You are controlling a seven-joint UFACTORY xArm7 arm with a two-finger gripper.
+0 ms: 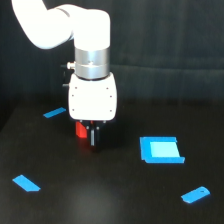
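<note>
A small red object (pixel 81 130) stands on the dark table, left of the middle. My gripper (pixel 94 141) points down from the white arm, right in front of it, and its dark fingers hide part of the red surface. Against the black background the fingers blur together, so neither their spacing nor any contact with the red object can be made out.
Blue tape frames a pale square (pixel 164 149) at the right. Blue tape strips (pixel 26 183) lie at the front left, back left and front right. The table between the arm and the taped square is clear.
</note>
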